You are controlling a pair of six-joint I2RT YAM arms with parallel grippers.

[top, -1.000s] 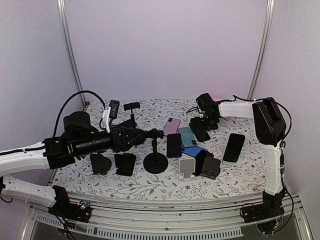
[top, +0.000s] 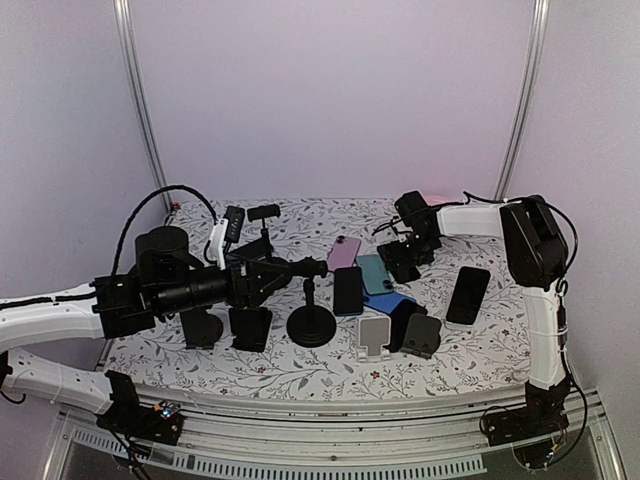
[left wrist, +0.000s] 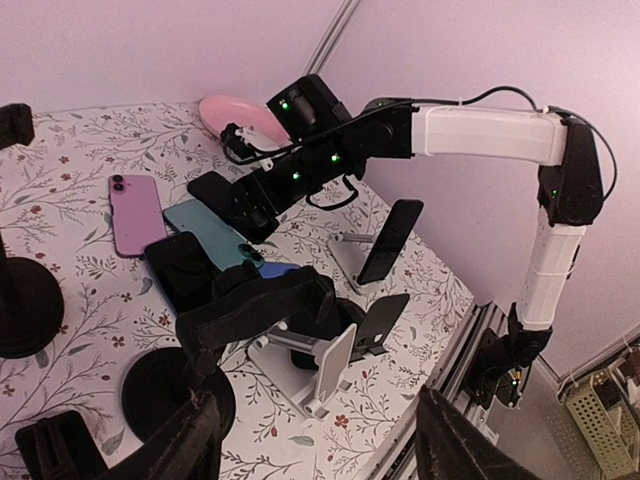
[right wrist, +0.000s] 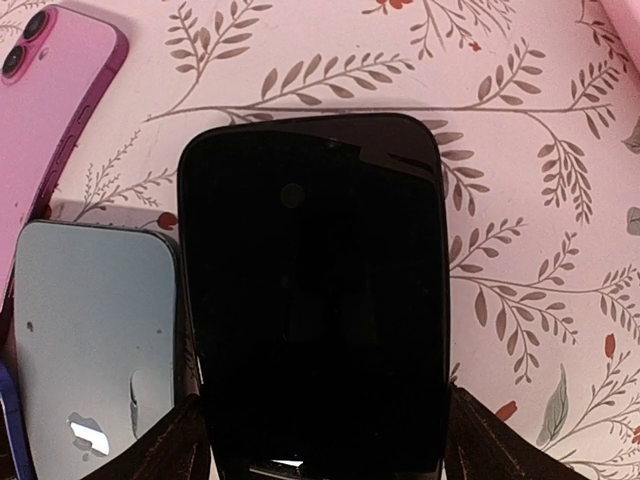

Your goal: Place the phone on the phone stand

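Note:
A black phone (right wrist: pixel 315 260) lies face up on the patterned cloth. The fingers (right wrist: pixel 185 445) of my right gripper stand at its two long sides, near one end; whether both touch it I cannot tell. From above, that gripper (top: pixel 405 250) hides part of the phone. My left gripper (top: pixel 280 275) is open beside the head of a black stand with a round base (top: pixel 311 328). In the left wrist view this stand's bar-like head (left wrist: pixel 255 315) appears beyond the wide gap between my left fingers.
Left of the phone lie a teal phone (top: pixel 374 272) and a pink one (top: pixel 343 251). A dark phone (top: pixel 348 291), a white stand (top: pixel 374 335), a dark stand (top: pixel 421 335) and a propped phone (top: pixel 467 295) crowd the front right. Back left cloth is mostly clear.
My left arm has shifted slightly to the right, with its wrist turned a little. My right gripper has moved slightly down toward the front over the black phone, which lies in the same place.

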